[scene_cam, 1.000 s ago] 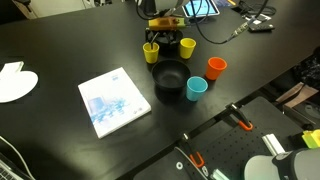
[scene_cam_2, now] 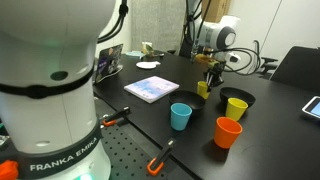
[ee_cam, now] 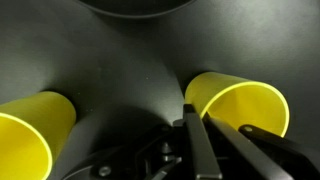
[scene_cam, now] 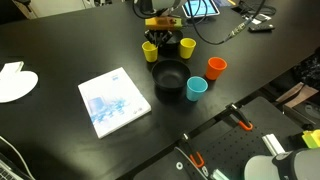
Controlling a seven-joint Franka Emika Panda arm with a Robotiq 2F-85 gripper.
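A yellow cup (ee_cam: 245,105) has its near rim between the fingers of my gripper in the wrist view. The gripper is shut on that rim. The same yellow cup (scene_cam: 150,51) shows in exterior view 1, left of the two black bowls, below the hand. In exterior view 2 this cup (scene_cam_2: 203,89) appears under the hand, behind the nearer bowl. Whether its base touches the table is hard to tell.
One black bowl (scene_cam: 171,76) stands in front, another black bowl (scene_cam_2: 238,94) behind. A second yellow cup (scene_cam: 187,47), an orange cup (scene_cam: 216,67) and a blue cup (scene_cam: 197,89) stand around them. A white pad (scene_cam: 113,101) lies left; on the table beyond it lie a white plate and a yellow cup.
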